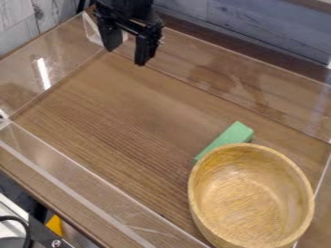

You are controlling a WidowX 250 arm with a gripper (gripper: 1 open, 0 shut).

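The black gripper (pixel 128 46) hangs at the upper left of the table, its two fingers apart, with nothing visible between them. Behind it, a pale, whitish object (pixel 104 28) is partly hidden by the arm. A green block (pixel 225 139) lies on the right part of the wooden table, just above a large light-wood bowl (pixel 250 197) at the lower right.
The middle and left of the wooden table (pixel 123 131) are clear. A raised wall bounds the back, and the table's edge runs along the lower left, with a small yellow object (pixel 54 224) and cables beyond it.
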